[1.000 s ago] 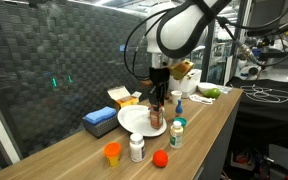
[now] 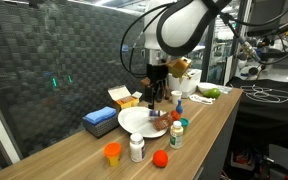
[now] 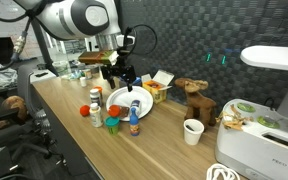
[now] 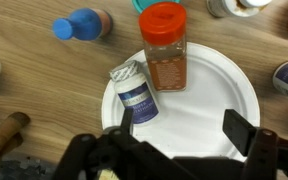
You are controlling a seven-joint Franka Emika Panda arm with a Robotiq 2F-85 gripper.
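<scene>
A white plate (image 4: 206, 95) lies beneath my gripper in the wrist view. The fingers stand apart with nothing between them, so the gripper is open. On the plate rest a brown spice bottle (image 4: 168, 73) with a red-orange lid and a small white-capped bottle (image 4: 136, 98) with a blue and white label. In exterior view 1 the brown bottle (image 2: 163, 123) leans or lies near the plate's front edge, below the raised gripper (image 2: 152, 94). Exterior view 2 shows the gripper (image 3: 108, 84) above the plate (image 3: 144, 111).
Around the plate stand a blue-capped bottle (image 4: 83, 24), a white bottle (image 2: 137, 148), a yellowish bottle (image 2: 176, 135), an orange cup (image 2: 112, 153) and a red ball (image 2: 160, 159). A blue box (image 2: 100, 116) sits left of the plate. The near left tabletop is clear.
Earlier the brown bottle stood upright at the gripper's fingers over the plate. Now the gripper is higher, clear of it, and the bottle has tipped toward the plate's front edge.
</scene>
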